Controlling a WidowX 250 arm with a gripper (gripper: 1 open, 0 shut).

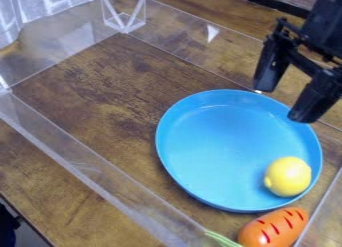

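My black gripper [289, 97] hangs open over the back right part of a blue plate [221, 151], with nothing between its fingers. A yellow lemon-like object [287, 176] lies on the plate's right side, below the gripper. An orange toy carrot [271, 229] with dark markings lies just beyond the plate's lower right edge.
Clear plastic walls [83, 159] border the wooden work surface [94, 91]. The surface left of the plate is bare. Another clear wall runs along the back.
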